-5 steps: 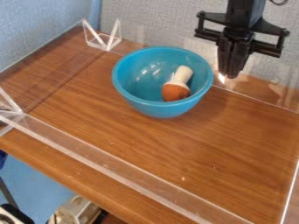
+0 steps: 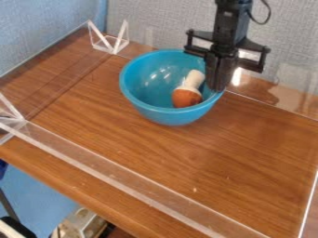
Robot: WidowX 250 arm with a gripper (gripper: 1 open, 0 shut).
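Note:
A turquoise bowl stands on the wooden table toward the back. In it lies a toy mushroom or similar object with a cream top and an orange end. The black gripper points down at the bowl's right rim, close above or just inside it and beside the toy. Its fingers look close together; whether it touches rim or toy is unclear.
Clear plastic corner pieces stand at the back left and left edge. Clear rails border the table. The front and right of the table are free. A gap with equipment lies at the lower left.
The arm and gripper have moved left and down, from right of the bowl to over its right rim. The bowl and toy look unmoved.

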